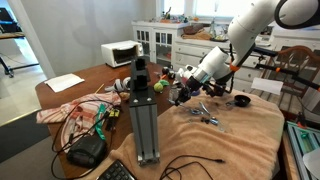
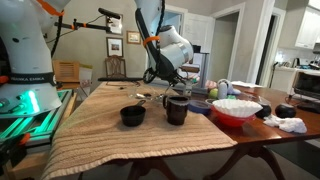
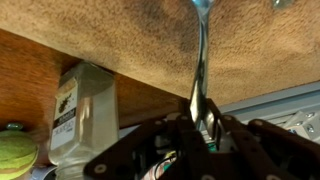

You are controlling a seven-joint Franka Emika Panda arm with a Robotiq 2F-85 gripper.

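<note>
A slim metal utensil point(image 3: 202, 62) runs from the top edge of the wrist view down to my gripper. The gripper is shut on its end, while the other end lies outside the picture. Below it is the tan cloth point(image 3: 125, 45). In exterior view 1, the gripper point(image 1: 183, 97) is low over the far part of the cloth, too small there to make out what it holds. More metal utensils point(image 1: 207, 116) lie on the cloth close by.
Beside the gripper stands a clear labelled bottle point(image 3: 84, 118), with a green round object point(image 3: 15, 150) at its left. A black bowl point(image 2: 133, 116), a dark mug point(image 2: 177, 110) and a red-and-white bowl point(image 2: 233, 113) occupy the table. The cloth's near part point(image 1: 235, 145) is fairly clear.
</note>
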